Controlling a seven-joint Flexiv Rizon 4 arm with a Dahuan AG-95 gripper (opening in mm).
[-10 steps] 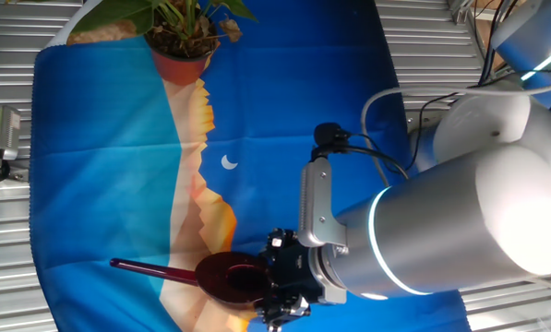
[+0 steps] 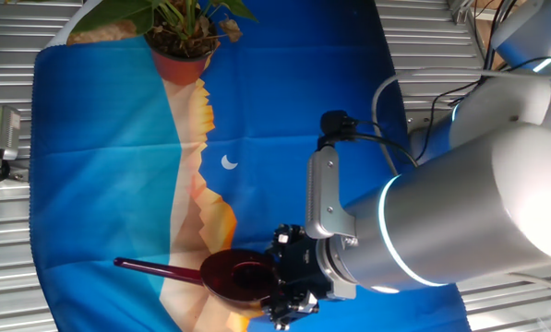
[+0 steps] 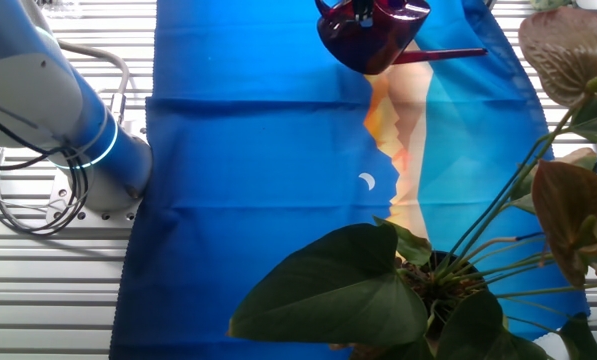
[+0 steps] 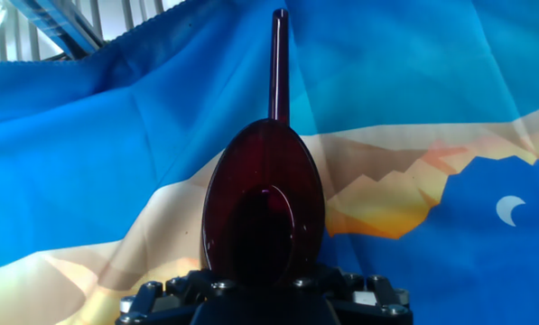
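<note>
A dark red, glossy watering can [image 2: 229, 278] with a long thin spout is at the lower middle of exterior view 1, its spout pointing left. My gripper [image 2: 277, 277] is at the end opposite the spout and appears shut on the can's handle side; the can hides the fingertips. Seen from the wrist, the can [image 4: 264, 199] fills the centre, open top facing the camera and spout pointing straight away. In exterior view 2 the can [image 3: 363, 45] is at the top edge, partly cut off. Whether its base touches the cloth cannot be made out.
A potted plant [image 2: 181, 66] in a terracotta pot stands at the far end of the cloth; its broad leaves [image 3: 328, 285] spread across exterior view 2. Blue printed cloth [image 2: 284, 111] lies clear between plant and can. Slatted metal table [image 2: 3, 231] shows around it.
The arm has shifted slightly to the right in exterior view 1, and the watering can has moved a little the same way with the gripper. The plant has stayed put.
</note>
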